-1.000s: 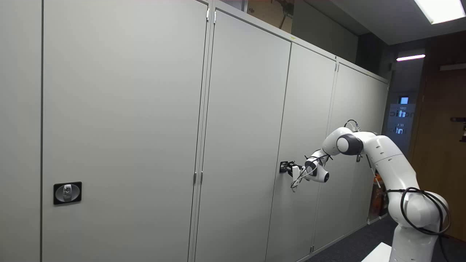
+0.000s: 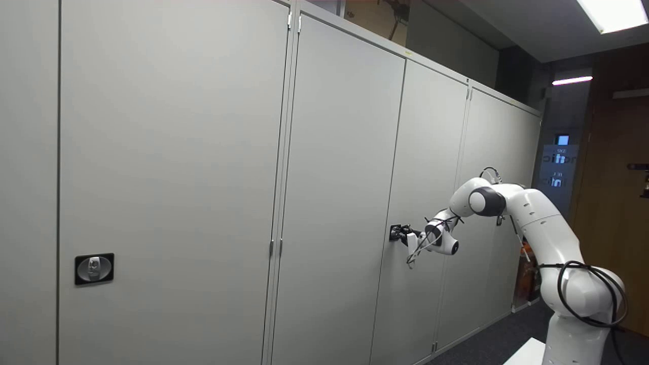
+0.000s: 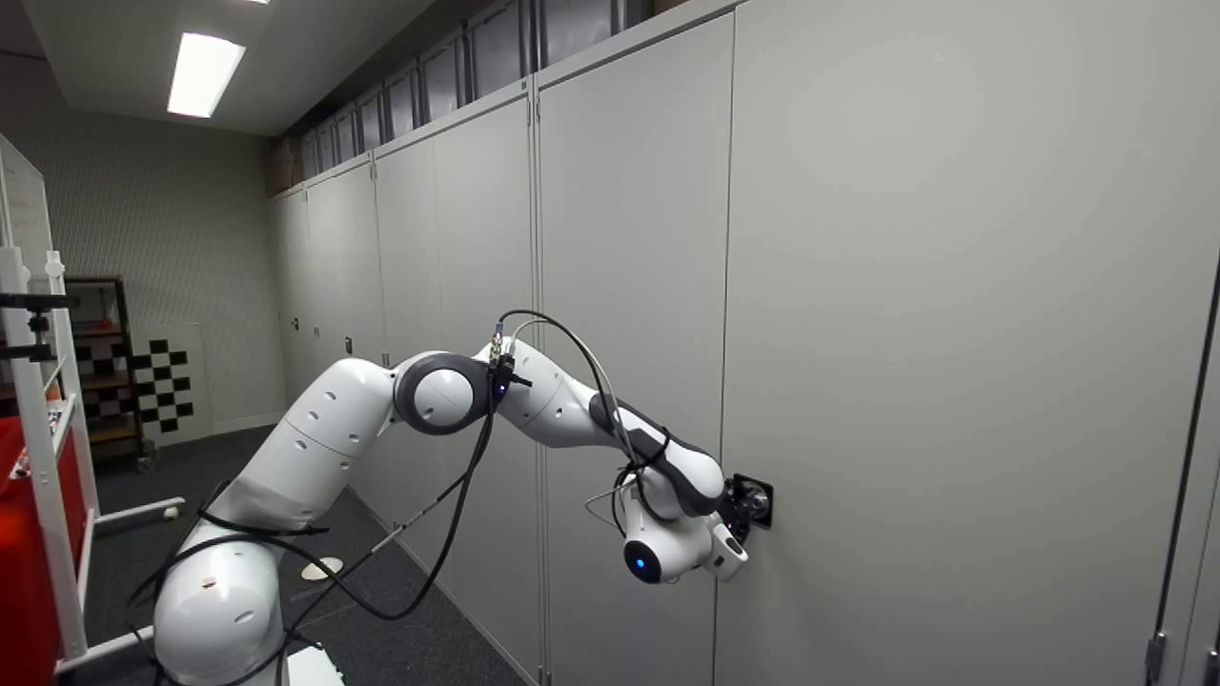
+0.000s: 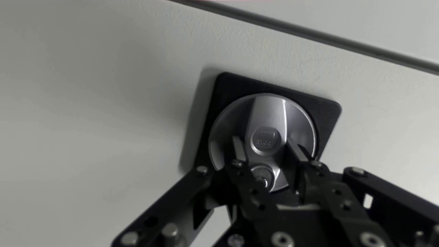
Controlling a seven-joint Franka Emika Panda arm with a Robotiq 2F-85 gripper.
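A silver cabinet latch handle [image 4: 264, 113] sits in a round recess within a black square plate [image 4: 236, 84]. In the wrist view my gripper reaches in from below and is shut on the handle, a finger on each side of it. The handle's lower end, with a keyhole, shows between the fingers. Both exterior views show the gripper [image 2: 404, 232] at the plate, close beside the seam of the tall grey cabinet door [image 3: 972, 286]. The doors look closed.
A second latch [image 2: 94, 268] is on another door at the left. The cabinet row fills the wall. Black cables [image 3: 446, 514] loop from the arm. A white-framed stand [image 3: 46, 457] stands behind the arm, and open floor lies along the cabinets.
The cable hanging at my wrist has shifted slightly to the right in exterior view 1. The gripper stays at the latch; the doors look unchanged.
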